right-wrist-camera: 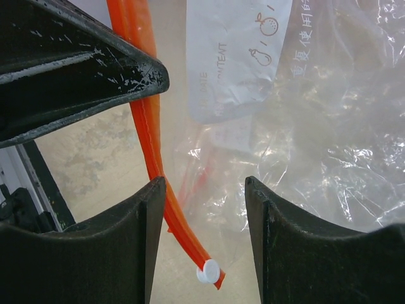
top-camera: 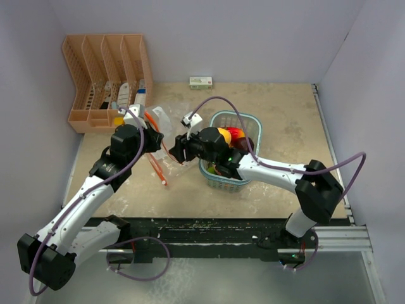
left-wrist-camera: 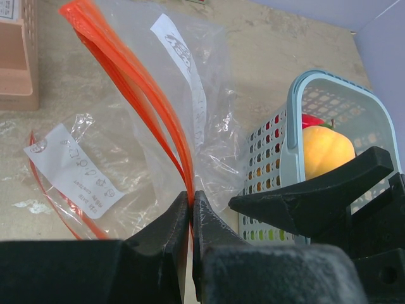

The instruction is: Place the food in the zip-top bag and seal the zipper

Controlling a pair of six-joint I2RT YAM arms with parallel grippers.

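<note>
My left gripper is shut on the orange zipper strip (left-wrist-camera: 142, 85) of a clear zip bag (left-wrist-camera: 212, 82), which hangs with its white label panel showing. Beside the left gripper, my right gripper stands part open. The lower end of the orange strip runs between and beyond its fingers, which do not pinch it, with a white slider (right-wrist-camera: 209, 271) at the tip. The food, including a yellow pepper (left-wrist-camera: 326, 151) and something red (top-camera: 236, 133), lies in the light blue basket (top-camera: 253, 123) to the right.
A second label panel (left-wrist-camera: 76, 171) and orange strip (top-camera: 158, 170) lie on the table to the left. A peach divided rack (top-camera: 76, 120) stands at the back left, a small box (top-camera: 200, 82) at the back. Right of the basket, the table (top-camera: 291, 120) is clear.
</note>
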